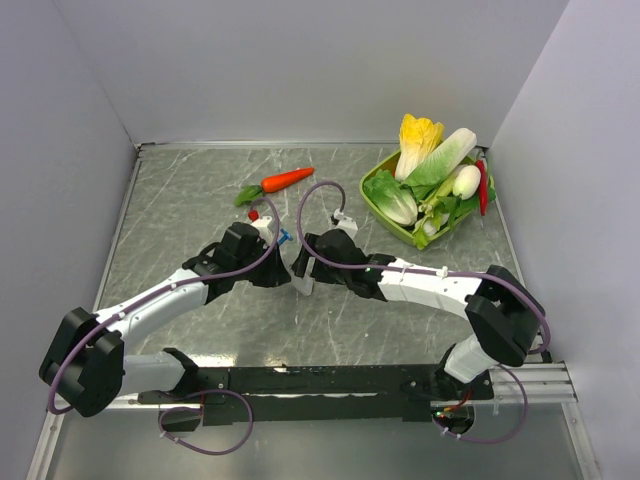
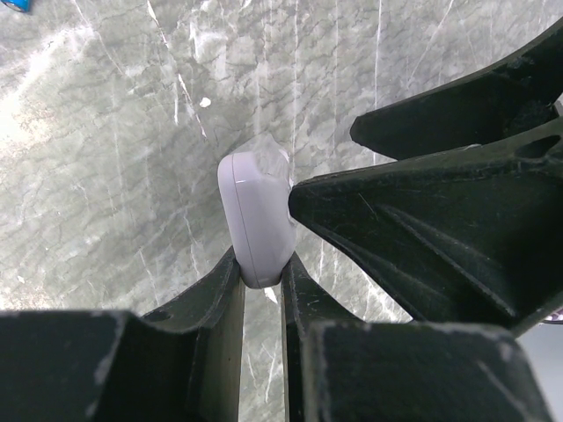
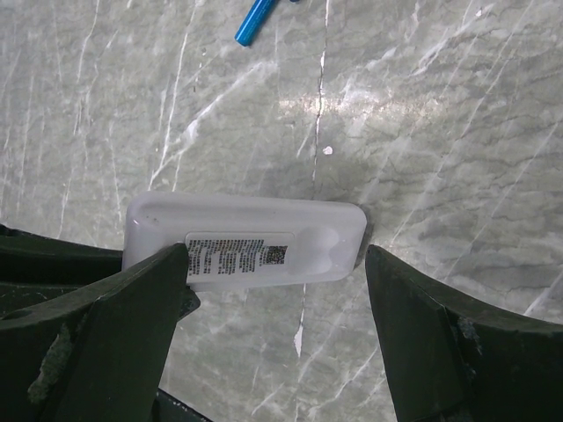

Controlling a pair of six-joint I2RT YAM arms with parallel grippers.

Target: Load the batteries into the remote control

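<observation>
The white remote control (image 2: pixel 259 211) is clamped by one end in my left gripper, which is shut on it. In the right wrist view the remote (image 3: pixel 303 251) lies lengthwise, its face with a barcode label toward that camera. My right gripper is open, its two fingers spread in front of the remote; in the left wrist view a black finger (image 2: pixel 396 211) comes very close to the remote's side. Whether they touch, I cannot tell. Blue batteries (image 1: pixel 284 237) lie on the table behind the grippers; one blue battery (image 3: pixel 255 22) shows clearly at the right wrist view's top.
At the back right stands a green basket (image 1: pixel 391 225) full of vegetables. A carrot (image 1: pixel 288 179) lies at the back, with a small red item (image 1: pixel 253 214) near the left gripper. The marble table (image 1: pixel 175 185) is clear at left and front.
</observation>
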